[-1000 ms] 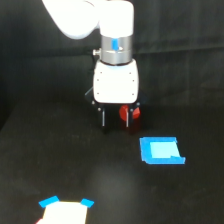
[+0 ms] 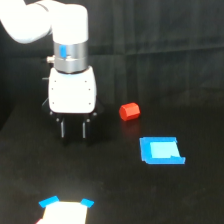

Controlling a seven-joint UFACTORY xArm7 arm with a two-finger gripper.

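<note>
A small red block lies on the dark surface, right of the picture's middle. My gripper is well to its left, pointing down, its two thin dark fingers spread apart. Nothing shows between them, and they are clear of the block. How high the fingertips are above the surface is hard to tell. A pale square outlined in blue tape is on the surface, nearer the camera than the block and to its right. Nothing stands on that square.
At the bottom edge, a cream-coloured pad with blue tape at its corners is partly cut off. Dark cloth hangs behind. Between pad, square and gripper the dark surface is bare.
My gripper has moved left, from in front of the red block to clear space beside it. The block, now fully visible, stays at about the same place. The taped square has not moved.
</note>
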